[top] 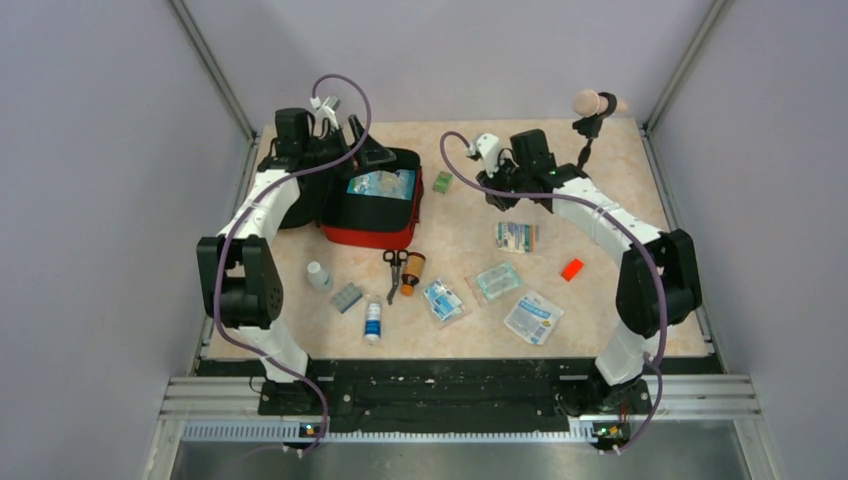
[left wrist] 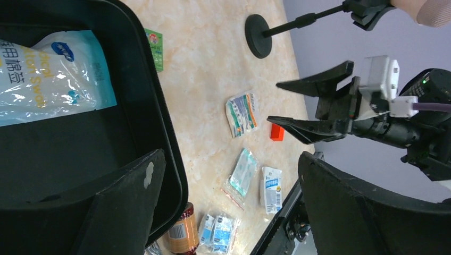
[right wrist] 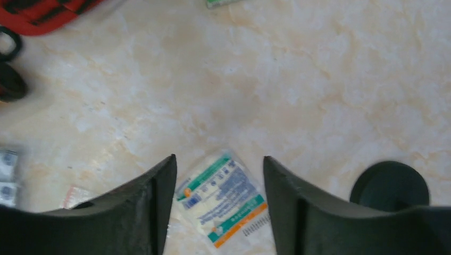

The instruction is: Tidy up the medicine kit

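The red-rimmed black medicine bag (top: pixel 368 238) lies open at the left rear, a blue cotton swab packet (left wrist: pixel 58 74) inside it. Over the bag hangs my left gripper, open and empty, its fingers (left wrist: pixel 127 180) wide apart. My right gripper is raised above the table at centre right, fingers parted and nothing between them. A striped packet (top: pixel 517 237) lies flat on the table below it; in the right wrist view this packet (right wrist: pixel 223 196) appears between the fingertips but lower down. A small green box (top: pixel 442 182) sits right of the bag.
Toward the front lie scissors (top: pixel 394 270), a brown bottle (top: pixel 413 272), white bottles (top: pixel 319 277), a blister pack (top: pixel 346 297) and clear packets (top: pixel 443 300). A red box (top: pixel 572 269) is at right. Behind it stands a black-based stand (left wrist: pixel 259 36).
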